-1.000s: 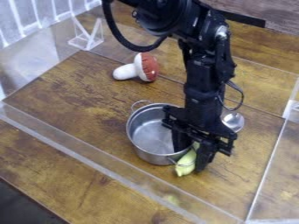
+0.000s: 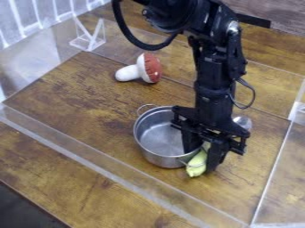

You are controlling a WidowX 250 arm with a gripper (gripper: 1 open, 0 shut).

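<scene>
My gripper (image 2: 202, 151) reaches down at the right rim of a steel pot (image 2: 160, 134), shut on a pale yellow-green object (image 2: 197, 167) low beside the pot. The black wrist and fingers hide part of that object and of the pot's rim. A metal ladle or spoon (image 2: 241, 121) lies behind the wrist on the right, partly hidden.
A red-and-white mushroom-like toy (image 2: 139, 69) lies at the back left. Clear plastic walls edge the wooden table (image 2: 71, 178). The left and front of the table are free.
Since about a second ago my gripper has shifted slightly right with the yellow-green object. The ladle is now more hidden behind the wrist.
</scene>
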